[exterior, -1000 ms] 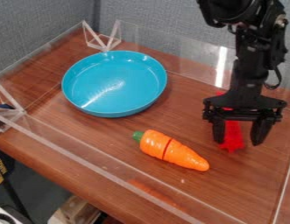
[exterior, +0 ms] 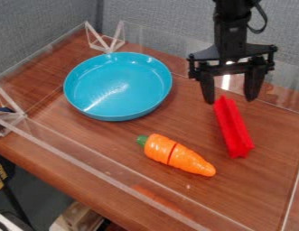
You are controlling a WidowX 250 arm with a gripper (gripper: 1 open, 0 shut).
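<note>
My black gripper (exterior: pixel 230 87) hangs over the upper end of a long red block (exterior: pixel 234 128) on the right of the wooden table, its two fingers apart with nothing seen between them. The red block lies lengthwise toward the front. An orange toy carrot (exterior: pixel 178 155) with a green tip lies at the front middle, and a blue plate (exterior: pixel 117 83) sits at the back left.
Clear plastic walls edge the wooden table (exterior: pixel 139 198), with white brackets at the back left and left. The middle between plate and red block is bare.
My gripper has risen and moved back, uncovering the red block, which it largely hid earlier. The carrot and plate have not moved.
</note>
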